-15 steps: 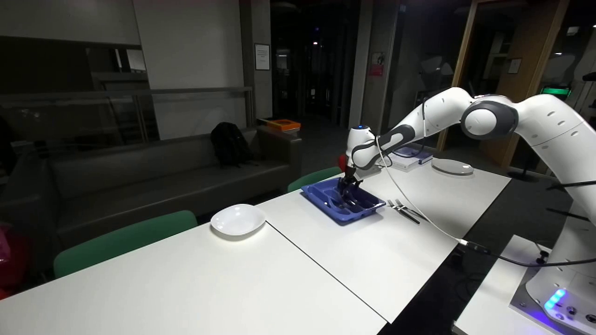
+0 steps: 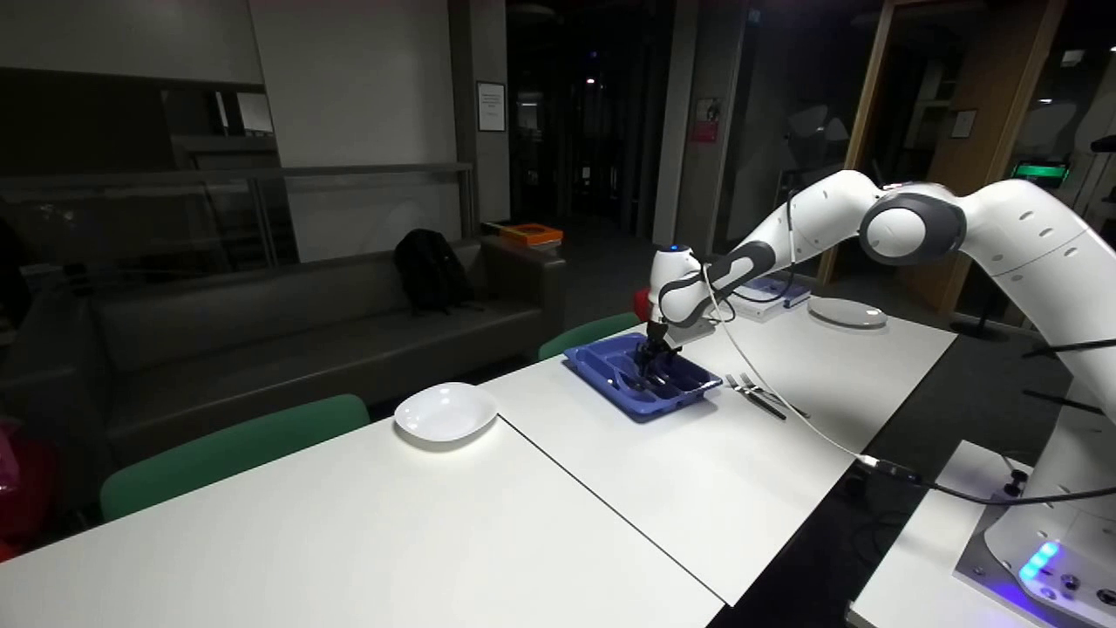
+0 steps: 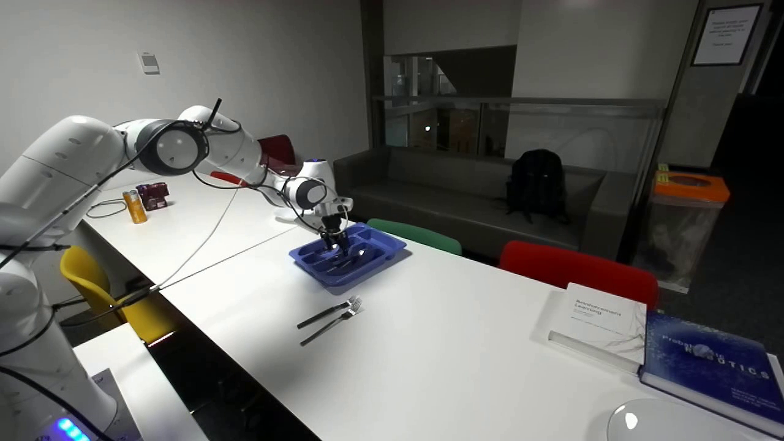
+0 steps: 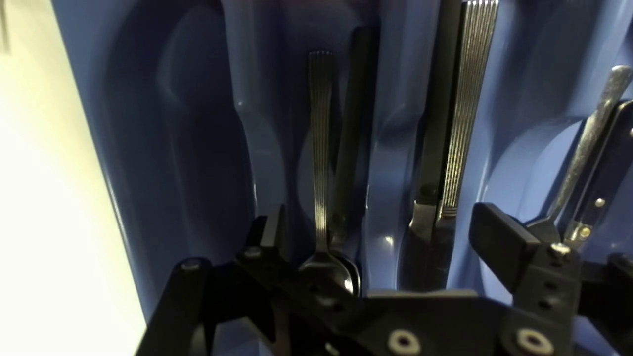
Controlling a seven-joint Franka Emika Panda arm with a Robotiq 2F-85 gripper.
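Observation:
My gripper is open over the blue cutlery tray (image 3: 393,242), its fingers spread and apart. Between and beyond the fingertips, in the wrist view, a spoon with a ribbed handle (image 4: 320,136) lies beside a dark-handled piece (image 4: 353,130) in one compartment. The adjoining compartment holds two knives, one with a ribbed metal handle (image 4: 469,107) and one with a black handle (image 4: 436,142). Further right lie a thin metal-handled piece (image 4: 584,151) and a black riveted handle (image 4: 599,172). The leftmost compartment (image 4: 190,118) looks empty. The gripper body hides the lower ends of the cutlery.
Two forks (image 3: 320,313) lie on the bare table in front of the tray. A white bowl (image 2: 446,412) stands to one side; books (image 3: 599,323) and a plate (image 3: 669,422) are at the other end. A white cable hangs from the arm across the table.
The gripper has lowered a little into the tray and shifted slightly to the right in exterior view 1. The tray, bowl and forks have not moved.

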